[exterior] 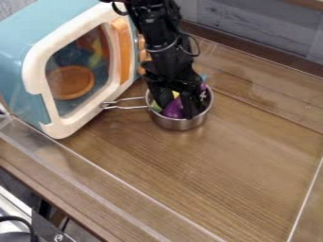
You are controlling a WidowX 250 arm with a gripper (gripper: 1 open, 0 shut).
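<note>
A steel pot (182,122) with a wire handle (124,103) stands on the wooden counter, holding a purple item (173,109) and small yellow and green pieces. My black gripper (177,96) reaches down into the pot over these contents, open, its fingertips partly hidden among them.
A light blue toy oven (70,66) with a white door frame and orange contents stands at the left, close beside the pot. The counter (228,180) is clear to the right and front. A tiled wall (252,28) runs along the back.
</note>
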